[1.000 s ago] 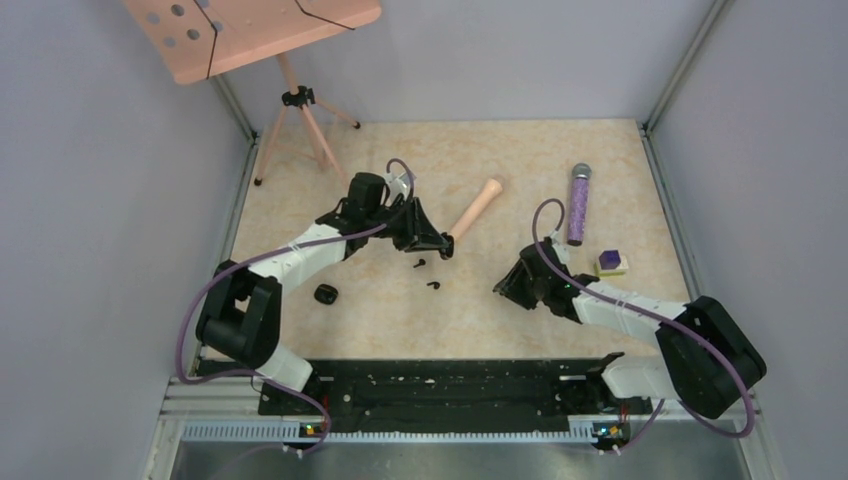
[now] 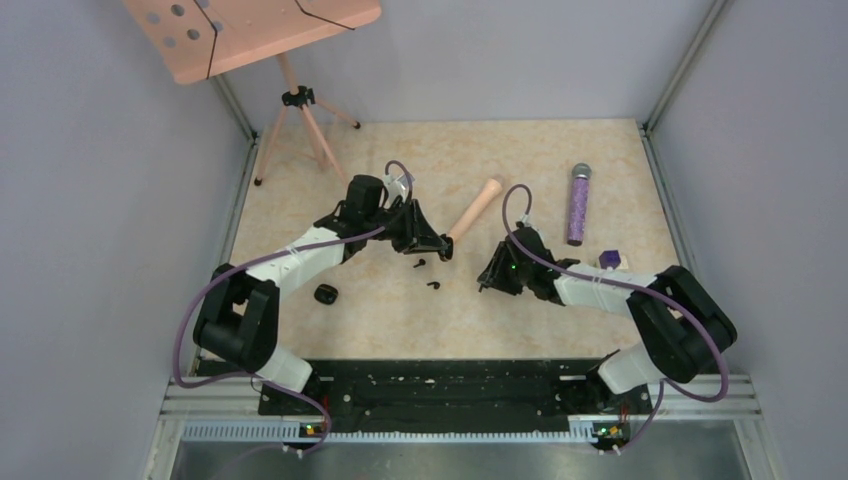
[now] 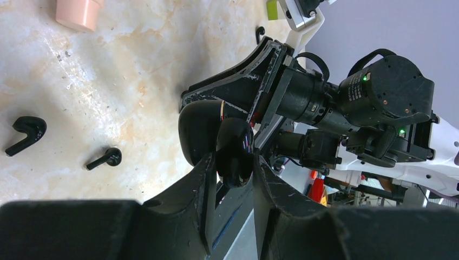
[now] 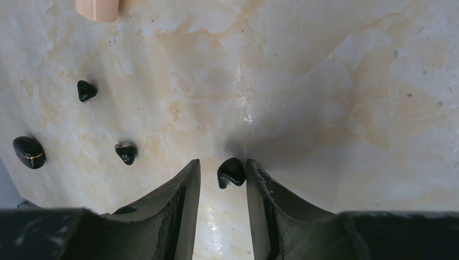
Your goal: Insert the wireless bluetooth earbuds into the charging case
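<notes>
My left gripper is shut on a glossy black charging case (image 3: 197, 130), its lid apparently raised, held above the table. My right gripper is part open, low over a black earbud (image 4: 231, 172) lying at its fingertips. Two more small black earbuds (image 2: 421, 263) (image 2: 434, 285) lie on the table between the arms, one above the other in the top view. Another black rounded case (image 2: 325, 294) sits at the left of the table.
A beige cylinder (image 2: 476, 205), a purple microphone (image 2: 579, 205) and a purple block (image 2: 609, 258) stand or lie toward the back and right. A pink stand (image 2: 305, 110) is at the back left. The front middle is clear.
My right arm has moved left in the top view, bringing the earbud along in its gripper. The left arm with the case is nearly still.
</notes>
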